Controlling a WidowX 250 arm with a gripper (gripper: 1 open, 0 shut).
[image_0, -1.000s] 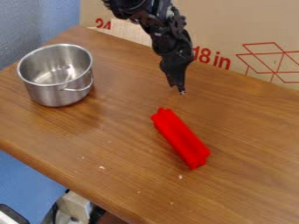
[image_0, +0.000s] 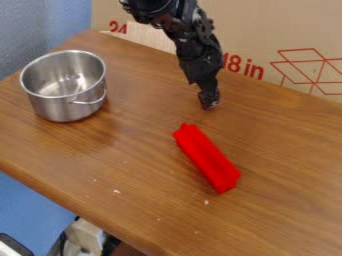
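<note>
My black arm reaches down from the top centre, its gripper (image_0: 209, 100) pointing down just above the wooden table (image_0: 134, 190) toward the back; whether it is open or shut is too small to tell. A steel pot (image_0: 63, 85) with side handles stands at the left. A red elongated block (image_0: 206, 157) lies diagonally at the centre right, apart from the gripper and nearer the front.
A cardboard panel (image_0: 287, 50) runs along the back edge of the table. The right and front parts of the table are clear. The table's left edge drops to a blue surface.
Over the last second my gripper has come down slightly and a little to the right. The pot and red block have not moved.
</note>
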